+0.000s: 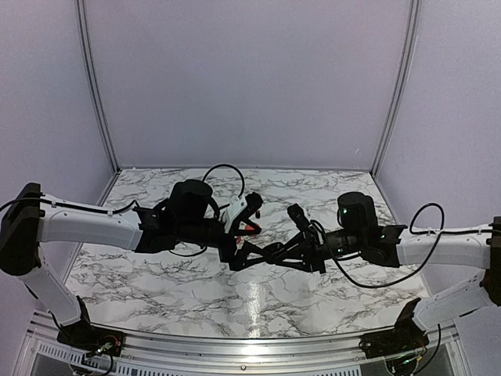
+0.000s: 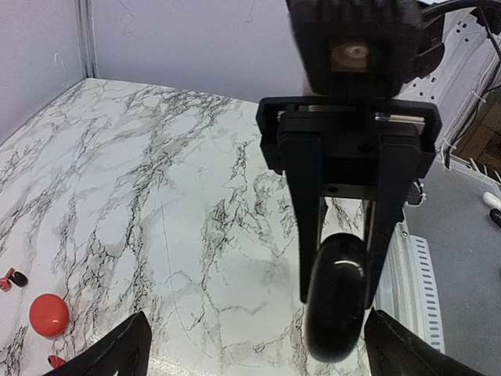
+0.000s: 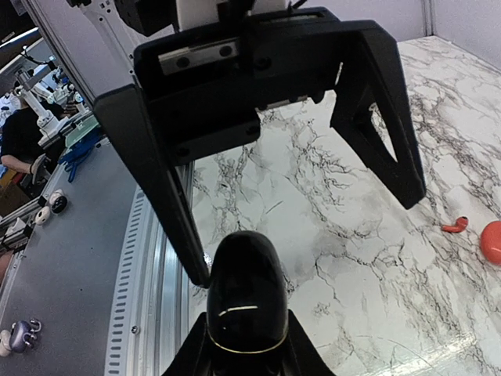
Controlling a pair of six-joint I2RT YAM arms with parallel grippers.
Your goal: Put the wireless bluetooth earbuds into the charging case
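Note:
The black, rounded charging case is upright in my right gripper, which is shut on it; a thin gold seam shows in the right wrist view. My left gripper is open and empty. One of its fingers [image 3: 184, 235] comes close beside the case [image 3: 246, 274]; I cannot tell whether they touch. A small red earbud [image 3: 455, 225] lies on the marble table. In the left wrist view, a small red-and-black piece [image 2: 17, 278] and a red bit [image 2: 55, 361], likely the earbuds, lie at the left.
A red round object [image 2: 48, 315] sits on the table near the small red pieces. Both arms meet above the middle of the marble table [image 1: 188, 298], whose front part is clear. Walls enclose the sides and back.

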